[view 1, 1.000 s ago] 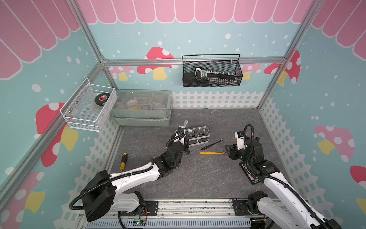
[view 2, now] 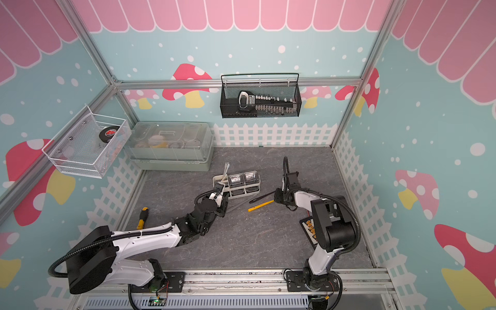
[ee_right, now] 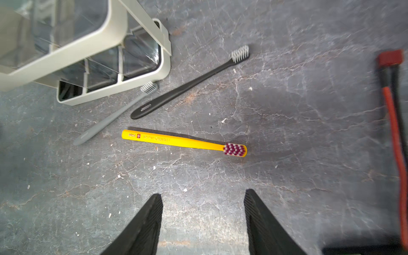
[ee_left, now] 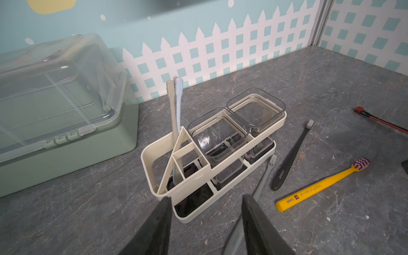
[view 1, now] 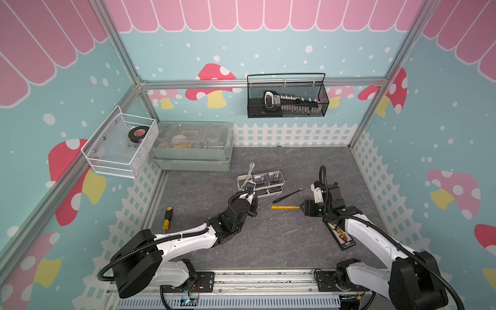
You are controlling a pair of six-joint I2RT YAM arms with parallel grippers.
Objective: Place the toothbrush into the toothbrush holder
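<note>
The cream toothbrush holder [ee_left: 195,182] stands on the table, with two toothbrushes [ee_left: 174,106], one beige and one pale blue, upright in its left compartment. Beside it lie a grey toothbrush [ee_right: 111,115], a black toothbrush [ee_right: 180,88] and, nearer the front, a yellow toothbrush [ee_right: 178,141] with purple-and-white bristles. My left gripper is open in front of the holder; the grey brush's handle shows beyond its right finger, on the table. Open and empty, my right gripper hovers near the yellow brush's bristled end, which appears ahead of the fingertips.
A green lidded box [view 1: 193,162] sits at the back left. A red-and-black cable [ee_right: 395,127] and a dark tray of small items [view 1: 339,235] lie on the right. To the left is a screwdriver [view 1: 167,219]. The front middle of the table is clear.
My right gripper has moved left, closer to the yellow toothbrush, and now covers its bristled end in the top left view. The left gripper has shifted slightly. The toothbrushes lie where they were.
</note>
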